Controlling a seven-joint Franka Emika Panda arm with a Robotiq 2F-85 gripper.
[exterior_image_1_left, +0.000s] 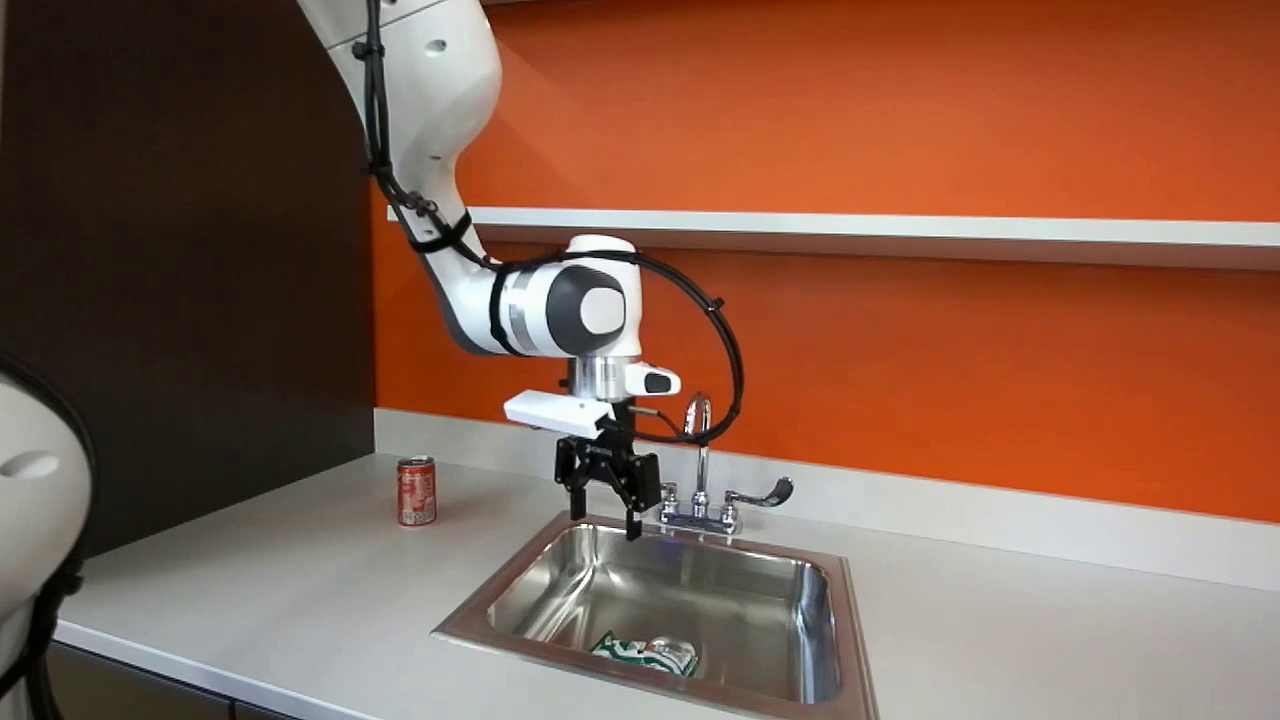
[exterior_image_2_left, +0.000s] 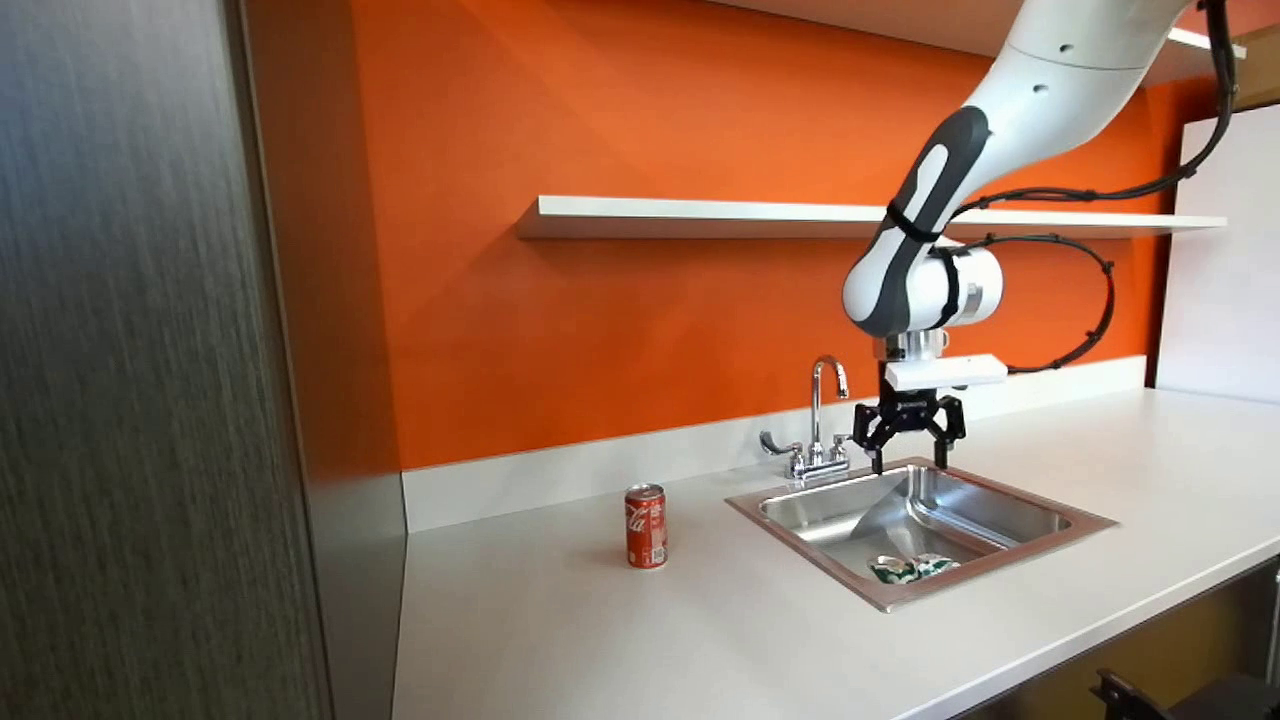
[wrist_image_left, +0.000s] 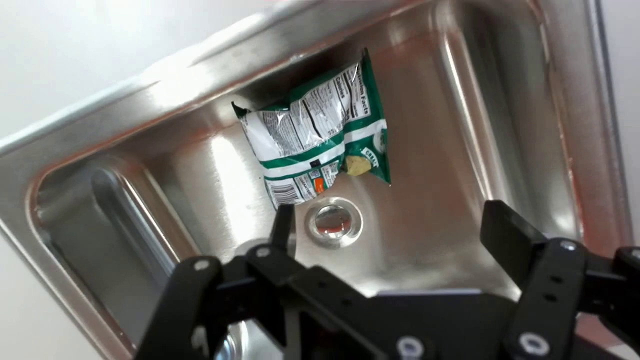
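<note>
A green and white snack bag (wrist_image_left: 324, 129) lies on the floor of the steel sink (wrist_image_left: 120, 108), close to one wall and beside the drain (wrist_image_left: 333, 222). Exterior view 1 has the same bag (exterior_image_1_left: 648, 653) at the front of the basin, and in exterior view 2 part of the bag (exterior_image_2_left: 914, 566) shows past the rim. My gripper (exterior_image_1_left: 606, 524) hangs well above the bag, over the back of the sink. Its black fingers stand wide apart with nothing between them, and the wrist view shows bare sink through the gap.
Left of the sink, a red soda can (exterior_image_1_left: 416, 491) stands upright on the counter (exterior_image_1_left: 288, 564). A chrome faucet (exterior_image_1_left: 702, 480) rises behind the basin, close to my gripper. Higher up, a white shelf (exterior_image_1_left: 900, 226) runs along the orange wall. Right of the sink the counter is clear.
</note>
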